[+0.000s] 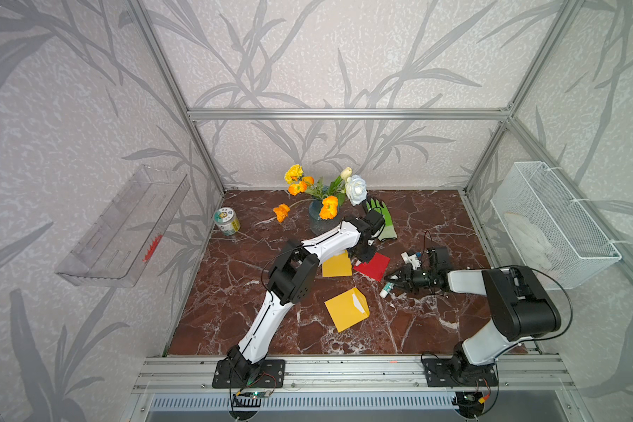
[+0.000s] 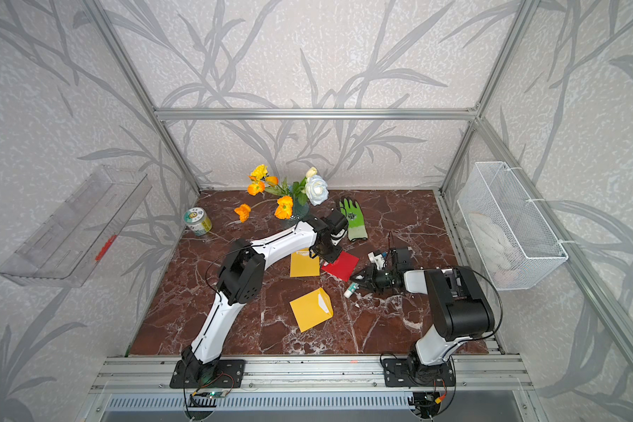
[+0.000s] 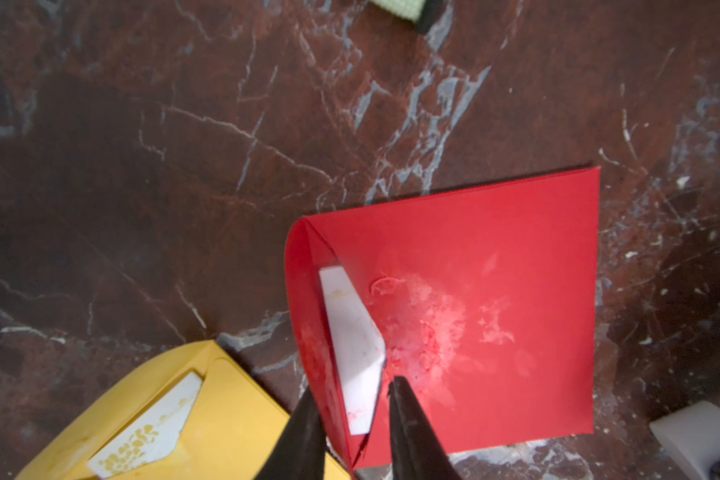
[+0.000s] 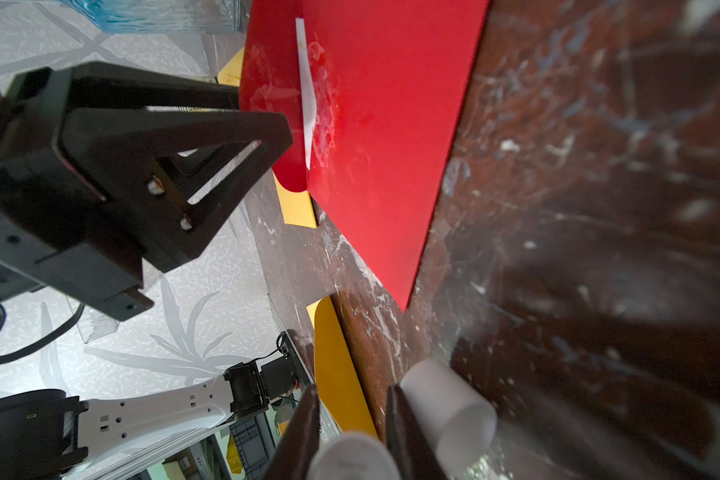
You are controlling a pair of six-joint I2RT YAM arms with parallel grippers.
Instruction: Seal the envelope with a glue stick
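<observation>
The red envelope (image 3: 520,264) lies flat at table centre, its flap (image 3: 304,312) raised along the left side, a white card (image 3: 352,352) showing and glossy smears beside it. My left gripper is over that flap side, fingers part open; whether anything sits between them is unclear. To the envelope's right, my right gripper is shut on a white cylindrical piece, apparently the glue stick (image 4: 352,456), low over the table. A second white cylinder (image 4: 448,416) lies beside it on the marble.
Yellow envelopes (image 1: 344,309) (image 1: 336,263) lie in front and left. A flower vase (image 1: 323,219) and green glove (image 1: 387,225) stand or lie behind. A can (image 1: 226,220) is at back left. Front left table is otherwise clear.
</observation>
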